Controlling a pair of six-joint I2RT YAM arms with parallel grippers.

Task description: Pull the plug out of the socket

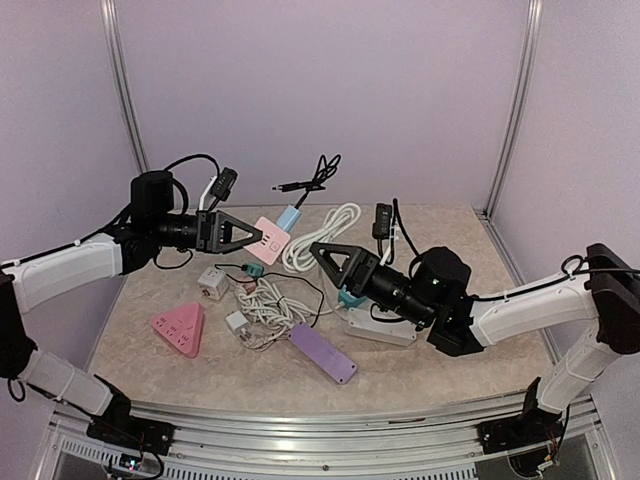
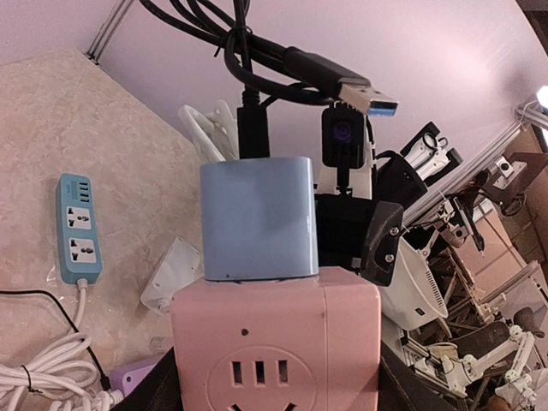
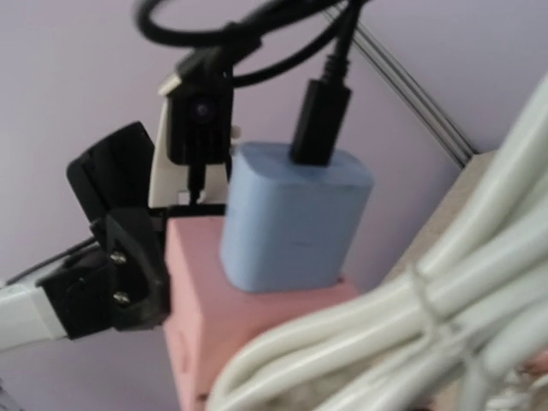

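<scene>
In the top view my left gripper (image 1: pixel 254 238) is shut on a pink socket block (image 1: pixel 270 243), held above the table. A light-blue plug (image 1: pixel 288 218) sits on the block's far side, with a black cable (image 1: pixel 318 178) running from it. The left wrist view shows the blue plug (image 2: pixel 259 218) seated against the pink block (image 2: pixel 274 342). From the right, the same plug (image 3: pixel 295 218) still stands upright on the pink block (image 3: pixel 210 291). My right gripper (image 1: pixel 325 266) stands open to the right of the block, apart from the plug; its fingers are hidden in its own wrist view.
A coiled white cord (image 1: pixel 318 243) hangs between the block and my right gripper, filling the lower right of that wrist view. On the table lie a pink triangular block (image 1: pixel 180 328), a purple strip (image 1: pixel 322 354), a white cube (image 1: pixel 213 282) and tangled white cable (image 1: pixel 270 308).
</scene>
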